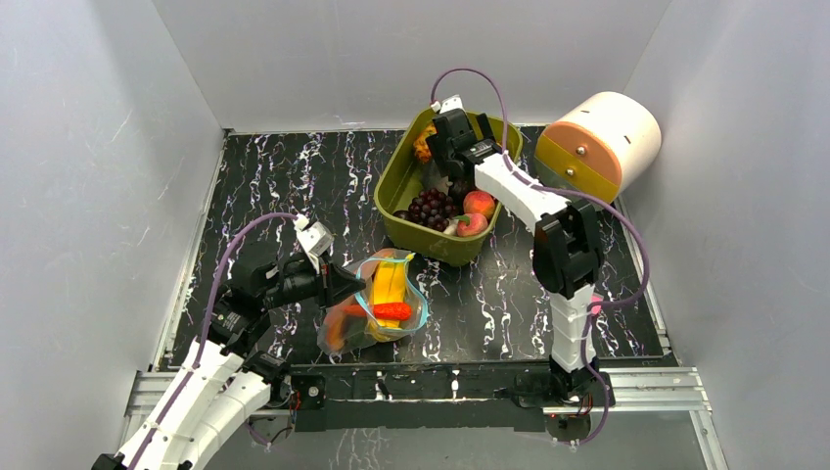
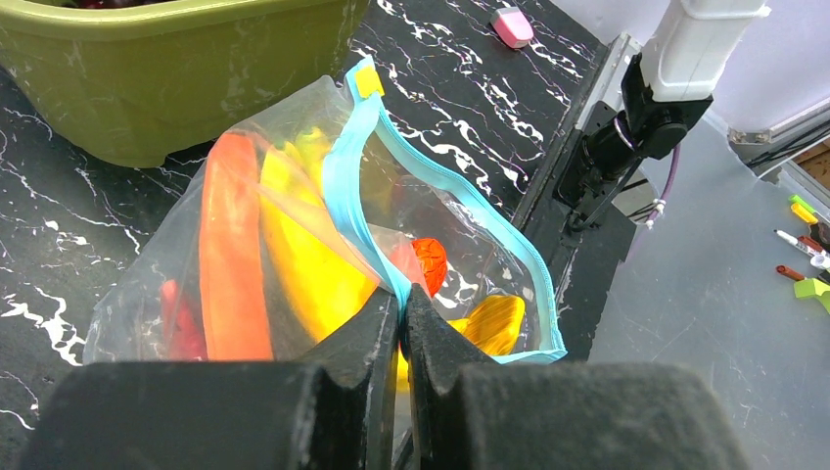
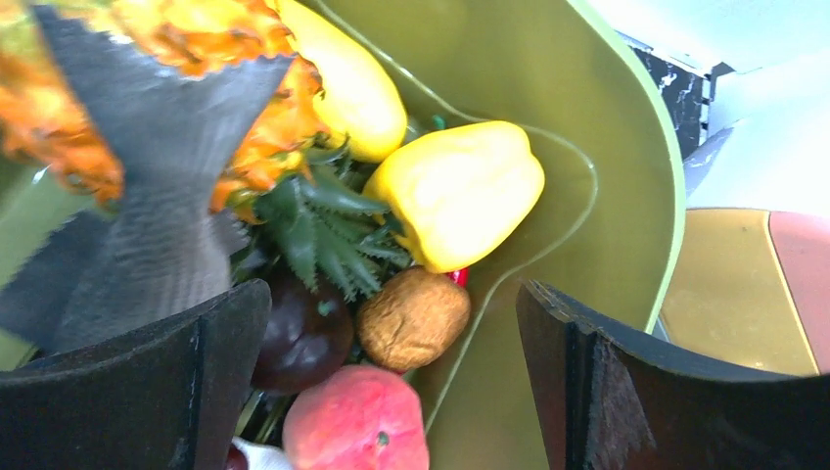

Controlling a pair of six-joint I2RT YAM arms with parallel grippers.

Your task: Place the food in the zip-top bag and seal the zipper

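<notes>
The clear zip top bag (image 1: 343, 333) lies at the front of the table with its blue-edged mouth spread open. Inside it show yellow food (image 2: 313, 279), an orange strip (image 2: 232, 255) and a red piece (image 1: 392, 311). My left gripper is shut at the bag's blue zip edge (image 2: 345, 186), whose strip runs down to the fingertips. Over the green bin (image 1: 387, 211) my right gripper stands open, nothing between its fingers. Below it are a yellow pepper (image 3: 460, 196), a brown potato-like piece (image 3: 413, 318), a dark round fruit (image 3: 305, 333) and a peach (image 3: 357, 421).
Grapes (image 1: 431, 208) and peaches (image 1: 479, 204) fill the bin's near end. An orange pineapple (image 3: 264, 98) is close to the right gripper. The drawer box (image 1: 597, 147) stands right of the bin. Bare table lies right of the bag.
</notes>
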